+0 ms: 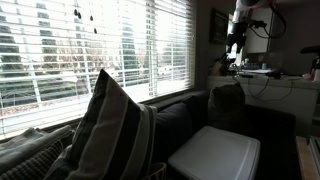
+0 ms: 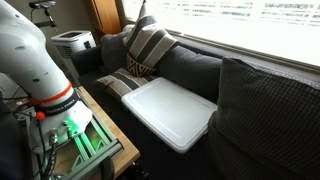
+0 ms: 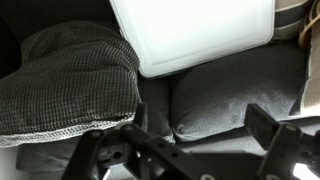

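Note:
High above the couch, my gripper is open, its dark fingers [image 3: 262, 124] spread wide at the bottom of the wrist view with nothing held between them. In exterior view 1 it hangs small at the upper right [image 1: 235, 52], well clear of the cushions. A flat white rectangular lid or board [image 2: 170, 112] lies on the couch seat. Its near edge shows at the top of the wrist view [image 3: 195, 30], ahead of the fingers. Beside it are a dark textured pillow [image 3: 70, 82] and a smooth grey cushion [image 3: 225, 95].
Striped pillows [image 2: 150, 47] lean at one end of the couch, and a large dark pillow [image 2: 262, 115] fills the other. A window with blinds [image 1: 90, 55] runs behind. The wooden table edge [image 2: 115, 140] borders the robot's base.

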